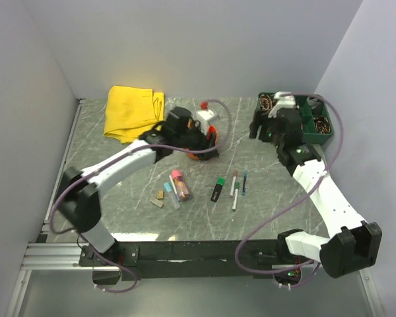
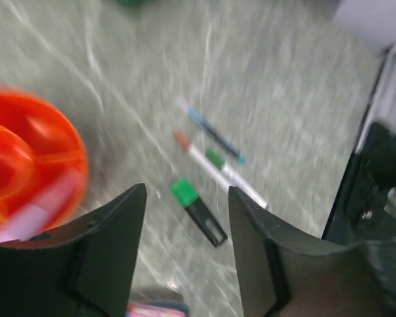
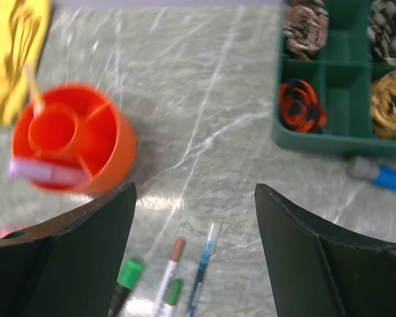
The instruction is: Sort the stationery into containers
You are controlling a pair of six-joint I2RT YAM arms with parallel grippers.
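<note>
My left gripper [image 1: 212,148] stands over the orange round holder; its fingers are apart in the left wrist view, with nothing between them. A pale purple stick [image 3: 49,173] lies aslant in the holder, reaching past its rim. My right gripper [image 1: 257,127] is open and empty above the table, left of the green tray [image 3: 346,142]. A black marker with green cap [image 2: 199,212], a white pen with brown end [image 2: 208,165], a white pen with green end [image 2: 239,181] and a blue pen [image 2: 214,135] lie loose on the table.
Coiled cables fill some tray compartments. A grey-and-blue item [image 3: 381,174] lies against the tray's front. A yellow cloth [image 1: 129,111] is at back left. A pink-capped bottle [image 1: 181,185], a light blue item [image 1: 171,196] and small blocks [image 1: 157,201] lie front left.
</note>
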